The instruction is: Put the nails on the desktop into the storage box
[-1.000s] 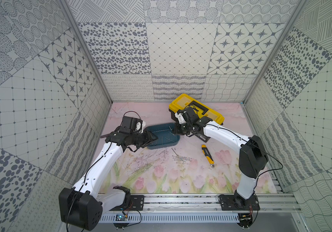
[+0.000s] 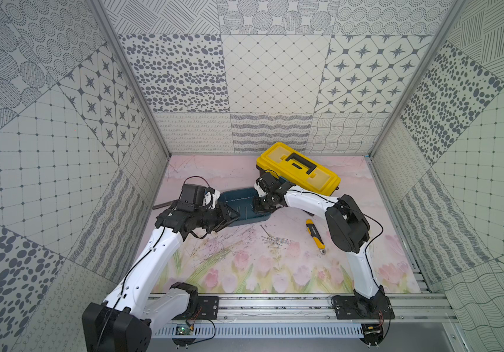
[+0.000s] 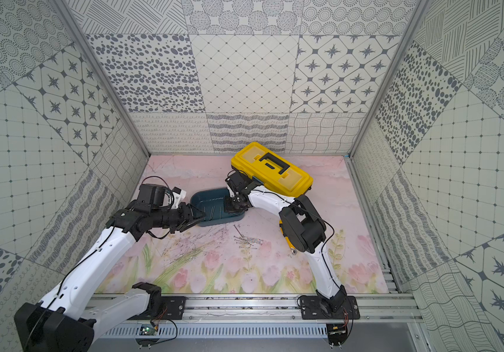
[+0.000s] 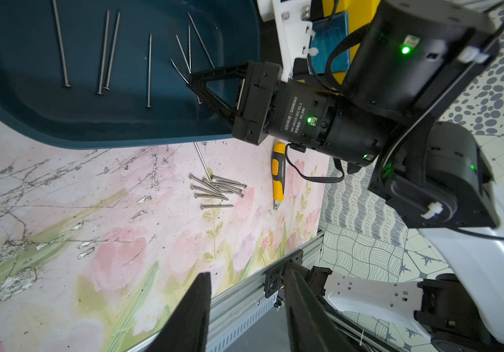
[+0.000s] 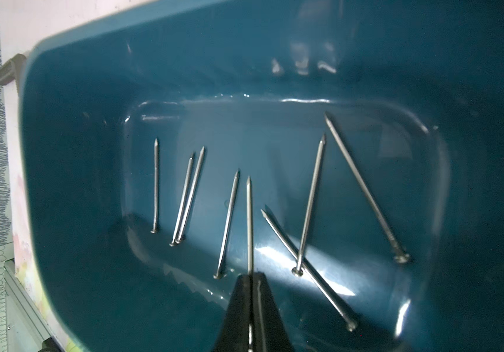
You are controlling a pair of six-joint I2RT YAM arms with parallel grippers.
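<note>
My right gripper is shut on a nail (image 5: 249, 223), held low inside the blue storage box (image 5: 75, 281). The held nail points forward from the fingertips, above or near the box floor; contact with the floor is hard to judge. Several loose nails (image 5: 227, 228) lie spread on that floor. In the left wrist view, a small pile of nails (image 4: 219, 190) rests on the desktop just outside the box. My left gripper is open and empty, its fingers (image 4: 197, 305) well apart; from above it stands at the left end of the box.
A yellow toolbox (image 2: 298, 167) stands behind and to the right of the box. A yellow-black utility knife (image 2: 315, 235) lies right of the nail pile. The front of the flowered desktop (image 2: 252, 270) is clear.
My right gripper has moved left and down into the box, carrying its nail from above the box's right side. The left gripper has shifted only slightly; the nail pile looks the same.
</note>
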